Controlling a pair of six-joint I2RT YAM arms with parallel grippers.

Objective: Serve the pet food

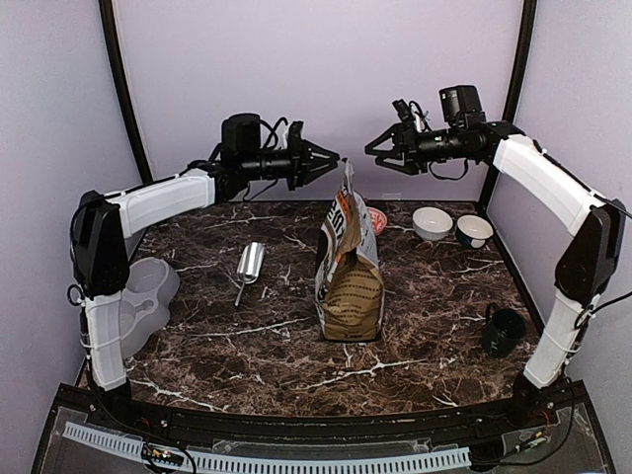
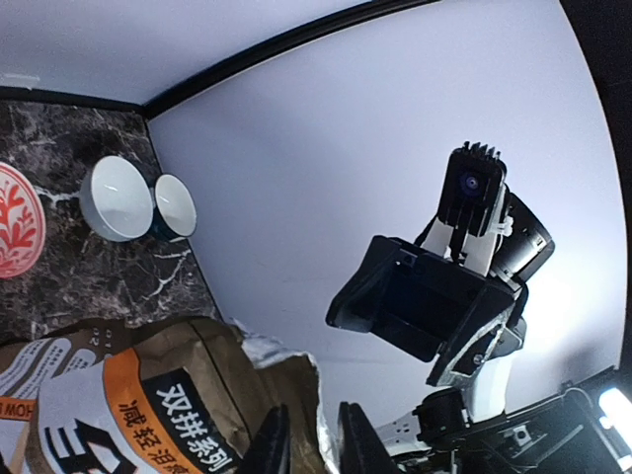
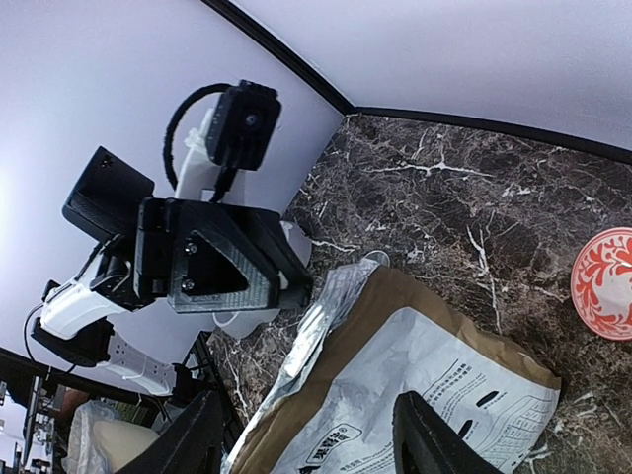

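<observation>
A tall brown pet food bag [image 1: 353, 291] stands upright at mid-table, its pale top edge [image 3: 331, 306] raised. At the top of the bag, my left gripper [image 1: 338, 159] points in from the left with its fingers [image 2: 273, 439] parted. The bag's edge shows close behind those fingers; whether it touches them is hard to tell. My right gripper [image 1: 370, 151] is open just right of the bag's top, nothing held. A metal scoop [image 1: 251, 261] lies left of the bag. The grey double-bowl feeder [image 1: 156, 281] sits at the left edge.
Behind the bag is a red patterned round item [image 1: 377, 219], partly hidden. A white bowl [image 1: 432, 224] and a blue-and-white bowl [image 1: 474, 232] stand at the back right. The dark mug [image 1: 505, 333] is at the front right. Bare table lies along the front.
</observation>
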